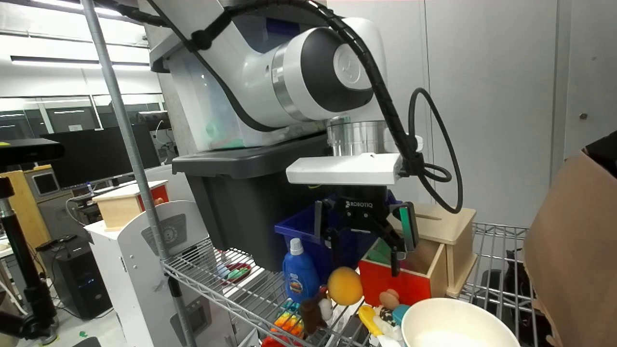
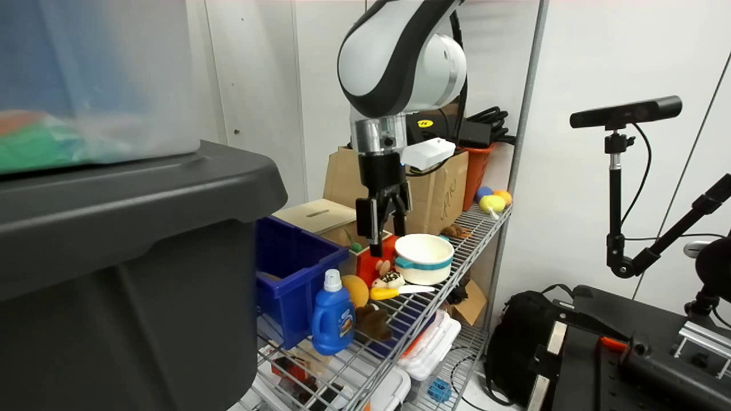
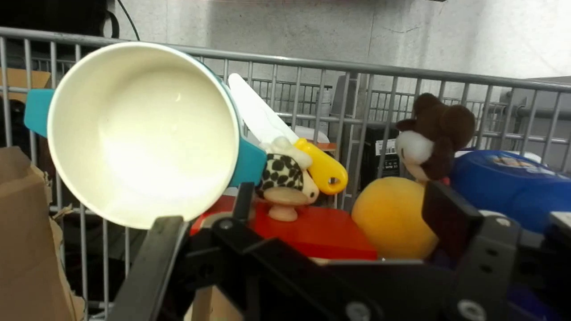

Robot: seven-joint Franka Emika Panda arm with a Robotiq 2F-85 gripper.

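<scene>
My gripper (image 1: 363,237) stands open above the red-fronted drawer (image 1: 386,282) of a light wooden box, with nothing between its fingers. In the wrist view the drawer front (image 3: 321,231) lies below and between the fingers. A small wooden mushroom-shaped knob (image 3: 283,202) sticks out from it. The white pot (image 3: 144,133) with teal handles is beyond the left finger and looks empty. By it lie a yellow-handled knife (image 3: 324,170) and a black-spotted plush toy (image 3: 283,172). An orange ball (image 3: 395,216) rests beside the drawer. Something green (image 1: 379,253) shows inside the drawer.
A blue bin (image 2: 298,267) and a blue detergent bottle (image 2: 333,316) stand left of the drawer. A brown plush toy (image 2: 372,323) lies near the shelf's front. The dark lidded tub (image 1: 243,196) and a cardboard box (image 2: 442,195) flank the area. Above the drawer is open space.
</scene>
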